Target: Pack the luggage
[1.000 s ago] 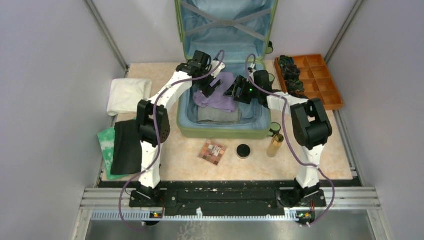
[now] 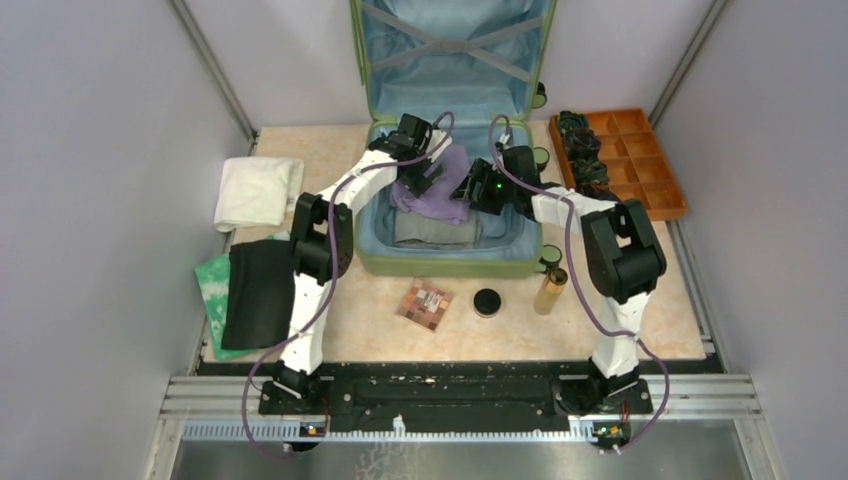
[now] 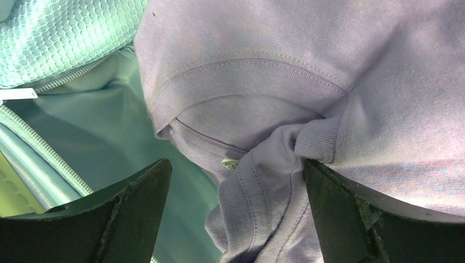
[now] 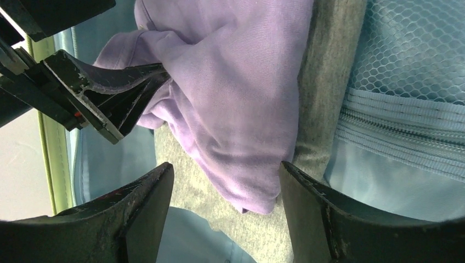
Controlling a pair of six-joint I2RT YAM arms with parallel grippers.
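Observation:
An open green suitcase [image 2: 450, 268] with blue lining holds a purple garment [image 2: 440, 205] lying on a folded grey item [image 2: 435, 235]. My left gripper is open over the purple garment, one finger pressed into its folds. My right gripper is open at the garment's lower fold in its wrist view, one finger touching the cloth beside the grey item.
White towel [image 2: 255, 190] and black cloth [image 2: 255, 300] on green cloth lie left. A palette [image 2: 425, 305], black round jar [image 2: 487, 302] and gold bottle [image 2: 550, 297] stand in front. An orange organiser [image 2: 640, 165] with dark items is back right.
My left arm has moved right and slightly down over the purple garment since a second ago. The right gripper has shifted slightly down and toward the front.

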